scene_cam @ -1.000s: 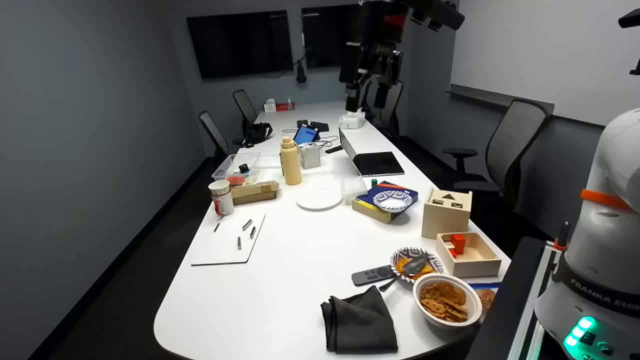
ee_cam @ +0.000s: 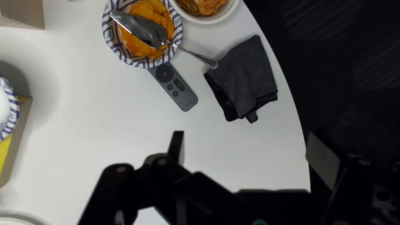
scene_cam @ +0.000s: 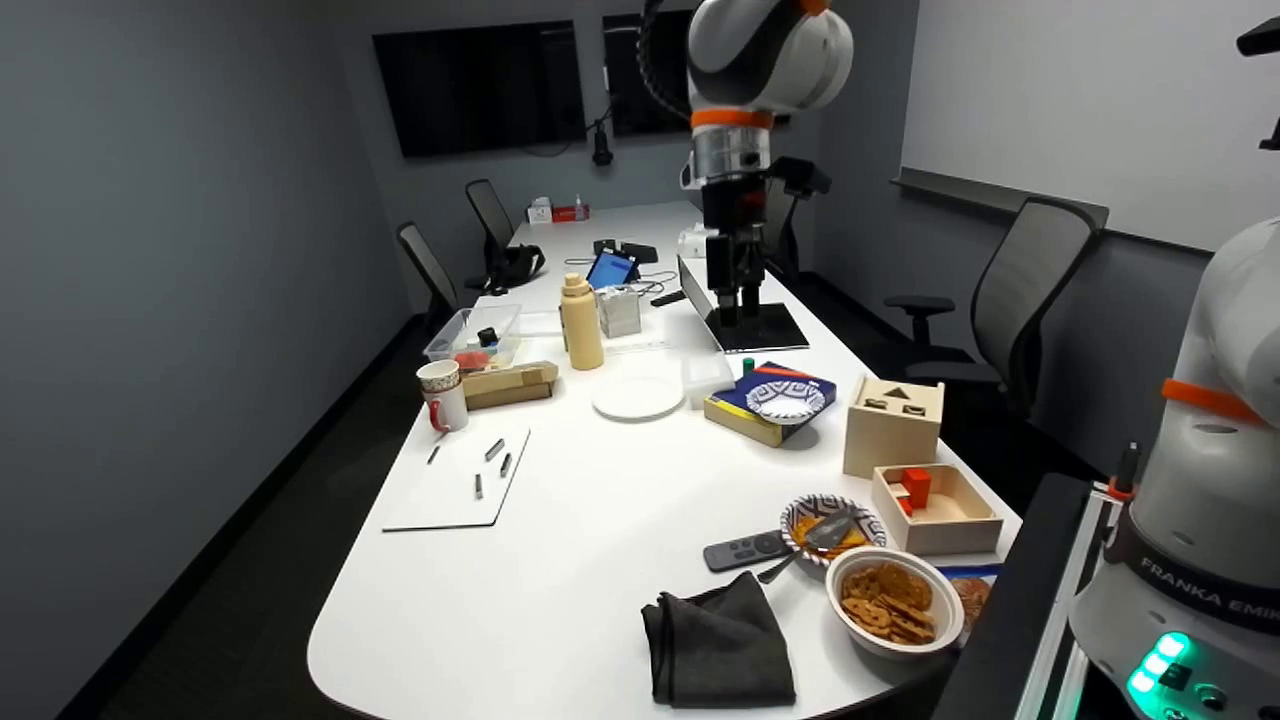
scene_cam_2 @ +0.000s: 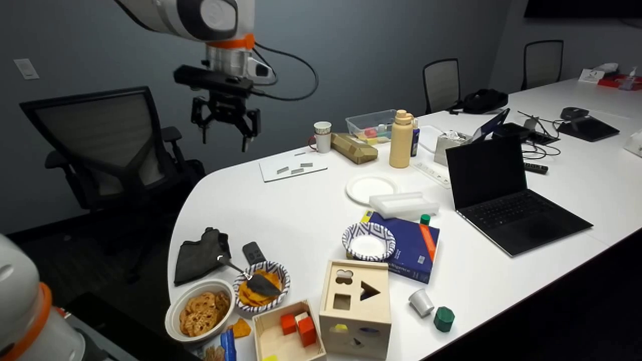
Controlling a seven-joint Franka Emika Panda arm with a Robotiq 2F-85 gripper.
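My gripper (scene_cam_2: 225,141) hangs high above the table with its fingers wide apart and nothing between them. In the wrist view the fingers (ee_cam: 323,159) frame bare white tabletop and the table's curved edge. Ahead of them lies a folded dark cloth (ee_cam: 243,77) near that edge. Beside the cloth is a grey remote (ee_cam: 174,87). A patterned bowl (ee_cam: 112,35) holds orange chips, with a metal cake server (ee_cam: 144,30) resting across it. Close by stands a white bowl (scene_cam: 840,624) of brown crackers.
A wooden shape box (scene_cam_2: 355,301) and an open wooden tray (scene_cam_2: 274,334) with red blocks stand near the robot base. Another patterned bowl (scene_cam_2: 368,240) sits on a blue book (scene_cam_2: 412,246). Farther off are a mug (scene_cam_2: 323,141), tan bottle (scene_cam_2: 401,141) and laptop (scene_cam_2: 520,222). The table's middle is clear.
My gripper has come down and its orientation has changed, with the fingers now pointing more steeply downward. The objects on the table stay where they were.
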